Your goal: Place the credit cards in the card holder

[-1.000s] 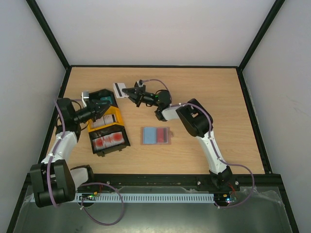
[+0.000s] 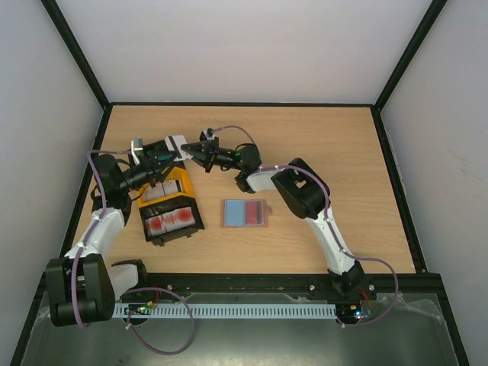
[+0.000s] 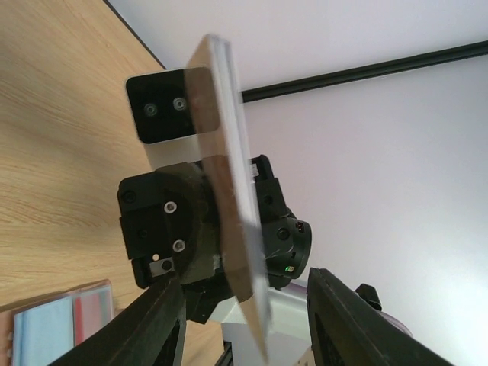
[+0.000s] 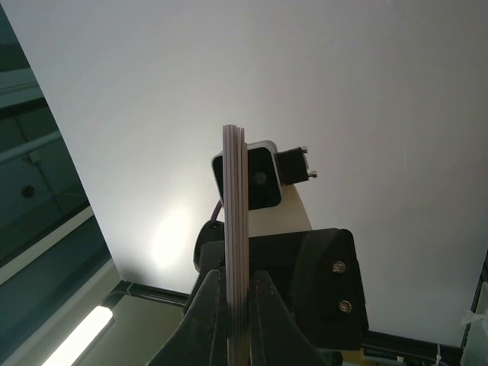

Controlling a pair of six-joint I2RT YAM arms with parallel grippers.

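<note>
A thin stack of white cards (image 4: pixel 235 229) with a dark stripe is clamped edge-on by my right gripper (image 2: pixel 185 151), raised over the back left of the table. In the left wrist view the cards (image 3: pixel 229 175) stretch down between the parted fingers of my left gripper (image 2: pixel 169 162); whether either finger touches them cannot be told. Below the left gripper stands a tiered card holder (image 2: pixel 203 223) with black and yellow sections. White cards lie in its yellow middle, red-blotched ones in its front section. The grippers partly hide its back section.
A flat tan tray (image 2: pixel 266 213) with blue and red cards lies near the table's middle front. The right half of the wooden table (image 2: pixel 351 183) is clear, apart from the right arm crossing it.
My right gripper has moved left and slightly forward with the white cards, and the left gripper has shifted a little rightward toward them. Over the last second the arms moved a few centimetres.
</note>
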